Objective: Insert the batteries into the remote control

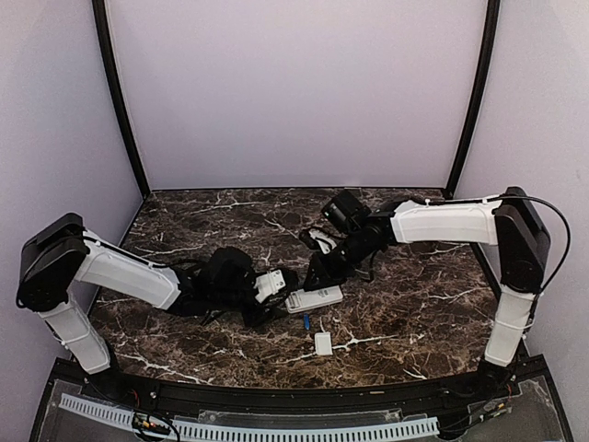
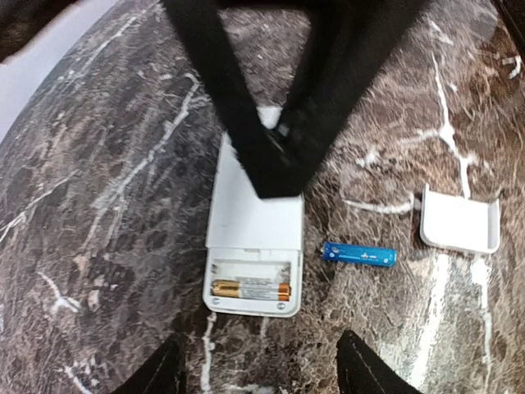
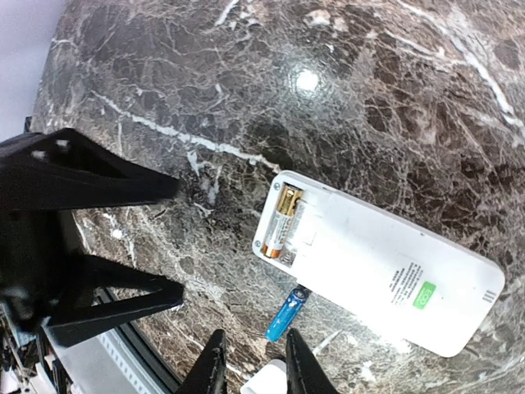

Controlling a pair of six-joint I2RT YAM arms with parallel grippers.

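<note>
The white remote (image 1: pixel 316 299) lies face down on the marble table, its compartment open at the end. In the right wrist view, one gold-and-white battery (image 3: pixel 281 219) sits along one side of that compartment, and the other slot looks empty. A blue battery (image 2: pixel 358 254) lies on the table beside the remote, apart from it. My left gripper stands open off the remote's compartment end, nothing between its fingers. Above the remote hangs my right gripper, part open with nothing held; it hides some of the remote in the left wrist view.
A small white battery cover (image 1: pixel 323 343) lies on the table in front of the remote. Both grippers are close together over the remote. Bare table lies behind and to either side.
</note>
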